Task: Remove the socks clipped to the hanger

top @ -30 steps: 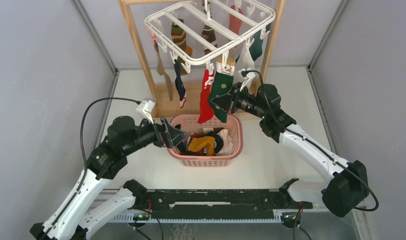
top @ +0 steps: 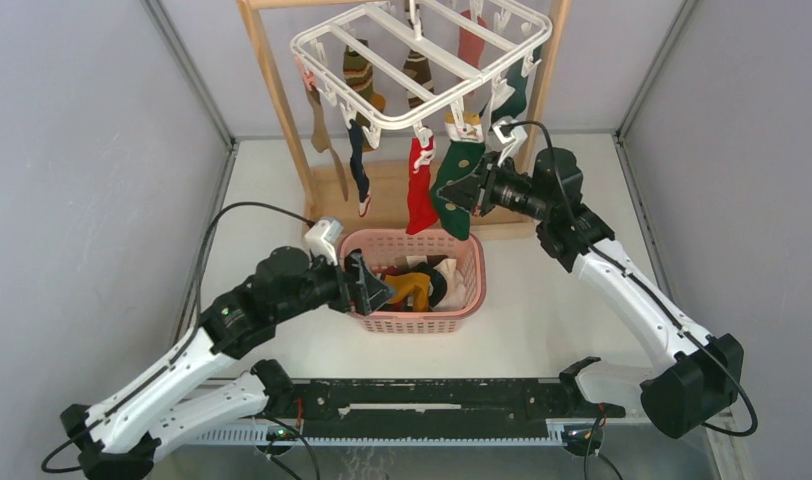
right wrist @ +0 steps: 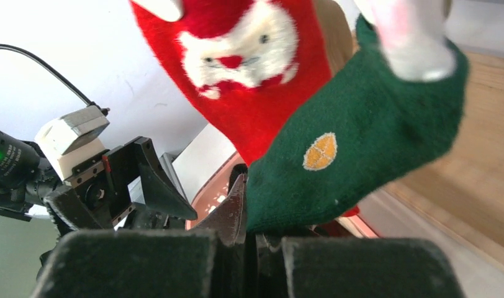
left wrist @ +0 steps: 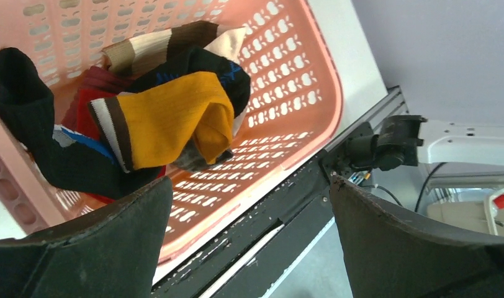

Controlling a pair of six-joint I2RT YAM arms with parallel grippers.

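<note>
A white hanger holds several clipped socks, among them a red sock and a dotted green sock with a white face near its top. Both hang side by side at the front. My right gripper is shut on the lower part of the green sock, whose edge reaches its fingertips in the right wrist view. Over the left front of the pink basket, my left gripper stands open and empty. Inside the basket lie loose socks, including a mustard sock and a black sock.
A navy sock, a tan sock and striped socks hang farther left and back. The wooden frame flanks the hanger. White table surface is free on both sides of the basket.
My right gripper has shifted right and slightly up, drawing the green sock's lower end right, away from the red sock. The left gripper has moved right and down over the basket.
</note>
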